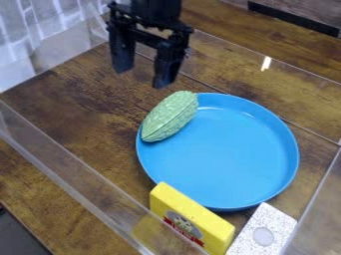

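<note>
My black gripper hangs at the upper middle, blurred, its two fingers standing wide apart with nothing visible between them. It is above and behind a pale green, ridged oblong object, which lies on the upper left part of a round blue plate. The gripper and the green object are apart in the image.
A yellow box and a white object sit at the bottom right, below the plate. The dark wooden surface is clear on the left and at the upper right. Clear panels run along the edges.
</note>
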